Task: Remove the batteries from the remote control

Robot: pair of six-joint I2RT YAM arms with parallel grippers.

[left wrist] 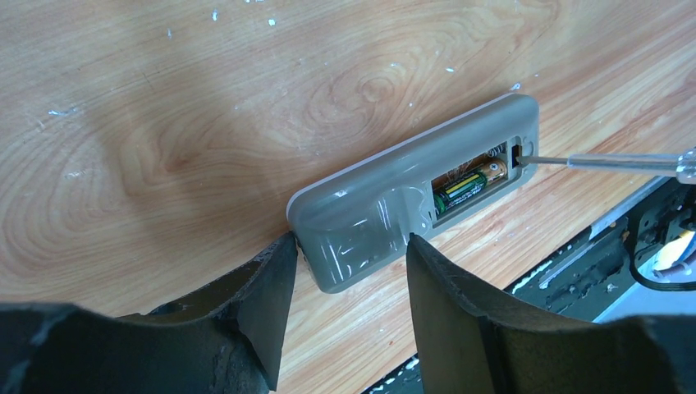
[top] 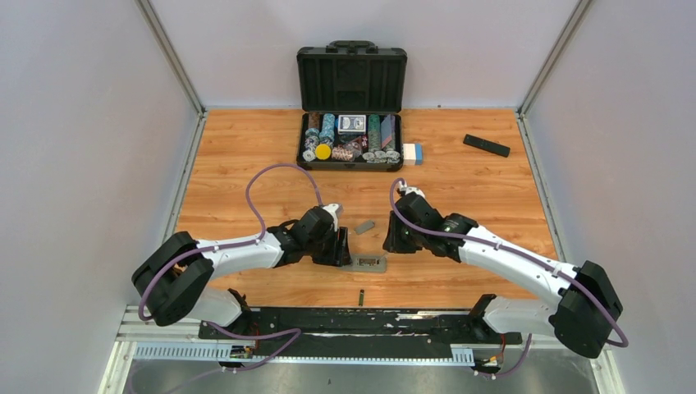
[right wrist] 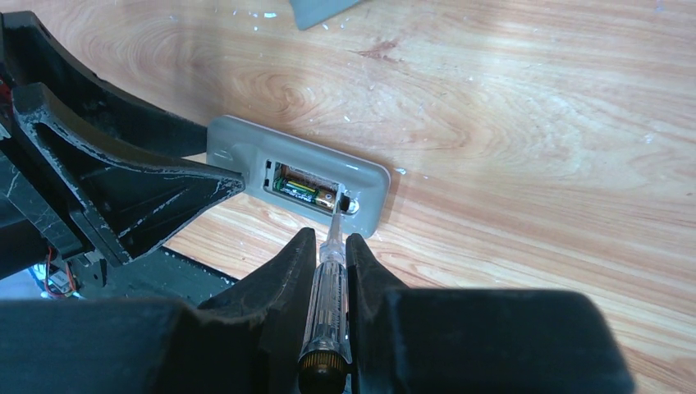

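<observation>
The grey remote lies on the table, its battery compartment facing up and uncovered. One green and black battery sits in it beside an empty slot. My left gripper is open, its fingers on either side of the remote's rounded end; whether they touch it I cannot tell. My right gripper is shut on a clear-handled screwdriver, whose tip reaches into the compartment at the battery's end. Another battery lies on the table near the front edge.
The small grey battery cover lies behind the remote. An open black case of poker chips stands at the back, with a small white and blue box beside it. A black remote lies at the back right.
</observation>
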